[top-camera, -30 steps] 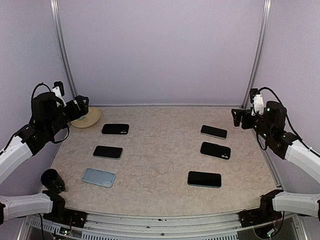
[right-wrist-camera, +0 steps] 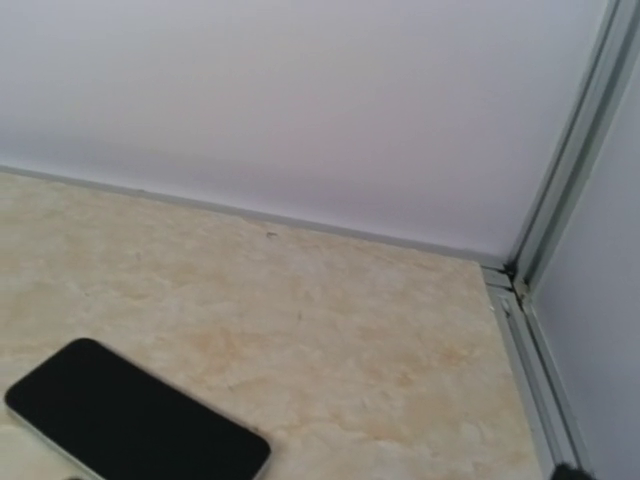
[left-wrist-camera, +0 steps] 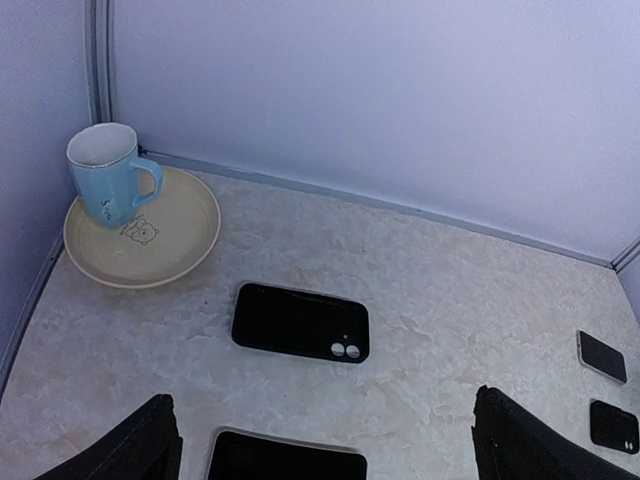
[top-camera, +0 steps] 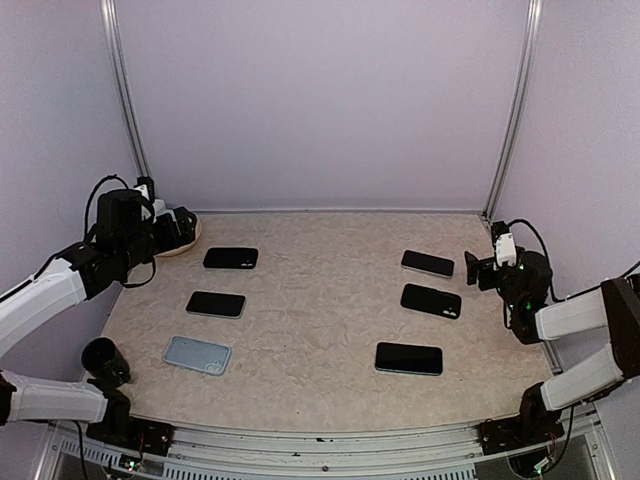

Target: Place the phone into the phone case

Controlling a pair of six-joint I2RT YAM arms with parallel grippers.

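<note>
On the left lie a black case with camera holes (left-wrist-camera: 300, 320), a dark phone (top-camera: 215, 304) and a pale blue case (top-camera: 197, 355). To the right are a dark phone (top-camera: 428, 263), a black case (top-camera: 431, 300) and a black-faced phone with a teal edge (top-camera: 409, 358); whether that one sits in a case I cannot tell. My left gripper (top-camera: 184, 229) hangs over the back left, its fingers (left-wrist-camera: 130, 450) wide apart and empty. At the right edge, my right gripper (top-camera: 477, 271) is open beside the far phone (right-wrist-camera: 135, 415), not touching it.
A light blue mug (left-wrist-camera: 105, 178) stands on a beige plate (left-wrist-camera: 140, 265) in the back left corner. A dark round object (top-camera: 105, 361) sits by the left front edge. Between the two groups the table (top-camera: 320, 300) is clear; walls close the back and sides.
My left gripper has moved right and slightly lower in the top view. The right arm has come down, its gripper now lower beside the far phone. The phones and cases have not moved.
</note>
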